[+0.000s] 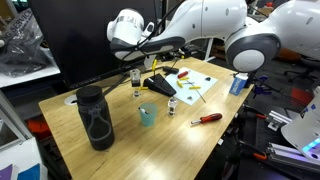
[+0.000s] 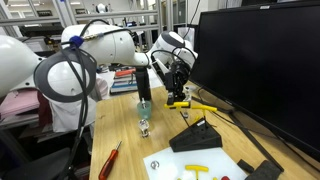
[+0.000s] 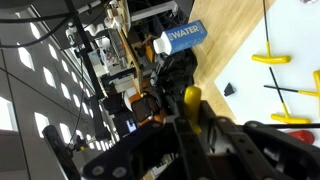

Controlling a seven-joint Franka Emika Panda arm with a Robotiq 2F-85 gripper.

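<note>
A yellow-handled tool is held above the table, its handle lying roughly level in exterior view 2. My gripper is shut on it. In exterior view 1 only a small yellow part shows below the arm, and in the wrist view the yellow end sticks up between the dark fingers. A black angled holder stands on the table close by, lower than the tool. More yellow-handled tools lie on the white sheet.
A teal cup, a small white bottle and a red-handled screwdriver stand or lie on the near side. A black cylinder is at the left, and a large dark screen rises behind. The front left tabletop is clear.
</note>
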